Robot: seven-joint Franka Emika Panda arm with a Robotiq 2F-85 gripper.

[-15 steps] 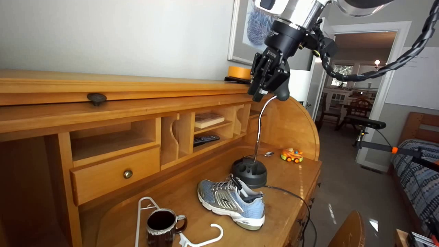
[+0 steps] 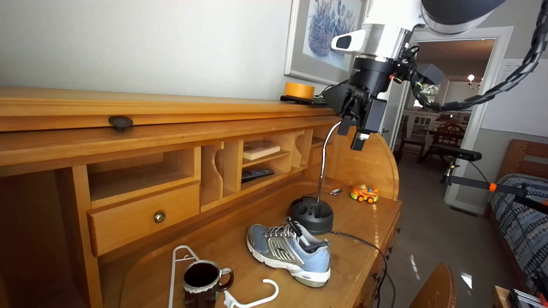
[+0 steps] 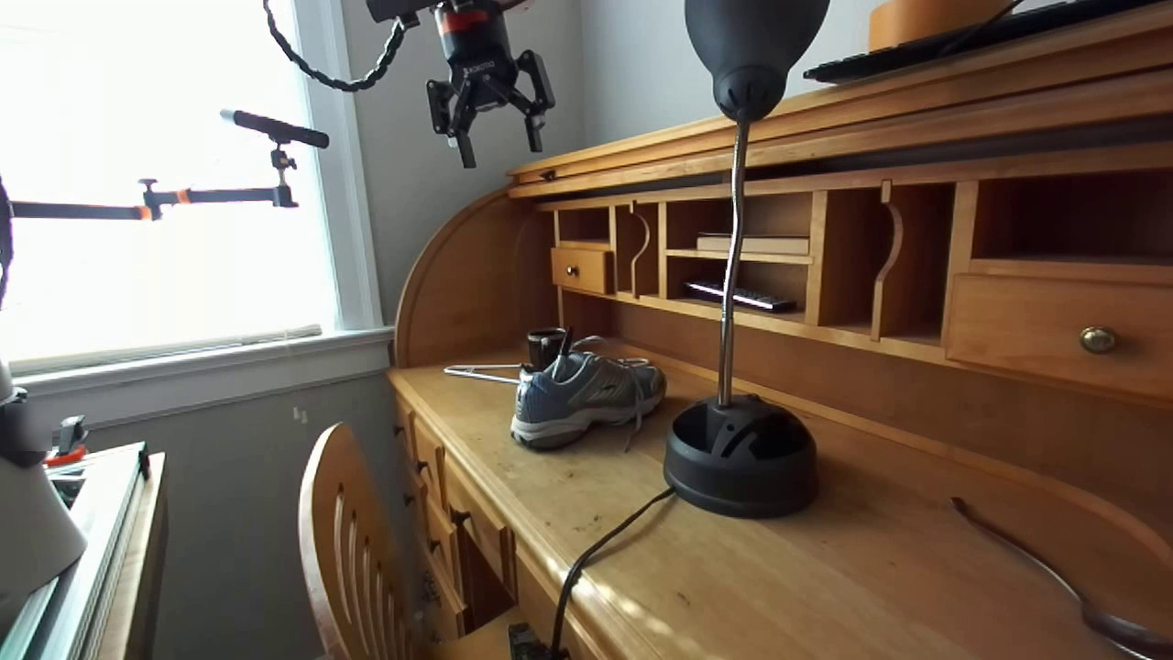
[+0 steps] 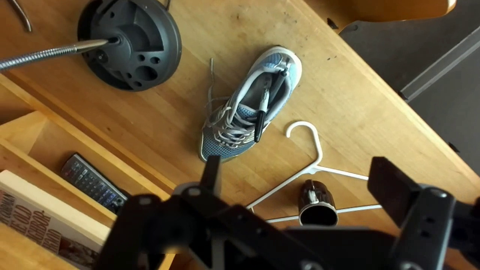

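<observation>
Well above the desk hangs my gripper [image 3: 502,154], its fingers spread wide and nothing between them. Below it on the desk sits a blue and grey shoe [image 4: 274,96]. A black-capped marker [image 4: 263,108] and a second dark pen [image 4: 278,84] rest inside the shoe's opening. A white hanger [image 4: 318,144] lies flat, and a dark brown mug [image 4: 316,194] stands over it; in the wrist view both appear between my fingers, far below them. Part of the hanger is hidden by the mug and my gripper.
A desk lamp with a black base [image 3: 742,467] and tall bent neck [image 3: 734,253] rises beside the shoe. Cubbies hold a remote [image 4: 94,182] and a book [image 2: 262,149]. A toy car [image 2: 364,193] and a spoon [image 3: 1034,563] lie toward the lamp's far side.
In exterior view 1 my gripper has shifted right and a little down, and turned from a tilt to more nearly straight down. The objects on the desk have not moved.
</observation>
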